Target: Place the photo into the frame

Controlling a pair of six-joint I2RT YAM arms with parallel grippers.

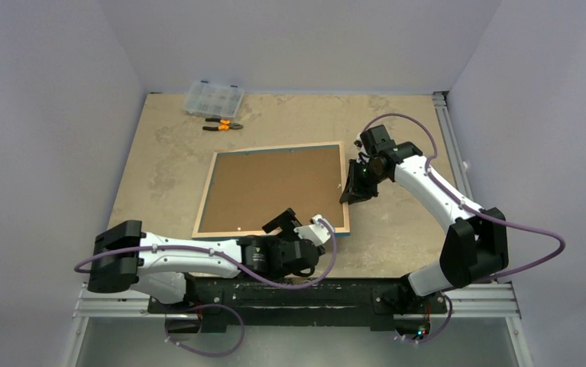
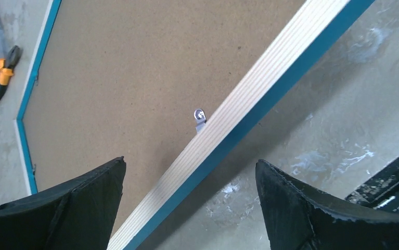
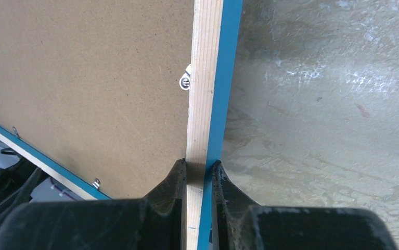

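The picture frame (image 1: 274, 187) shows its brown backing board, with pale wooden rails, blue edge and small metal clips. My right gripper is shut on its right rail (image 3: 205, 104), lifting that part off the table. My left gripper stands open above the near rail (image 2: 244, 99), which runs diagonally between and beyond its fingertips; a metal clip (image 2: 200, 117) sits beside that rail. In the top view the left gripper is over the frame's near edge. No separate photo can be made out.
Pliers (image 1: 222, 125) and a clear plastic box (image 1: 215, 99) lie at the back left. The table (image 1: 385, 245) is bare around the frame. Its front edge runs just below the left arm.
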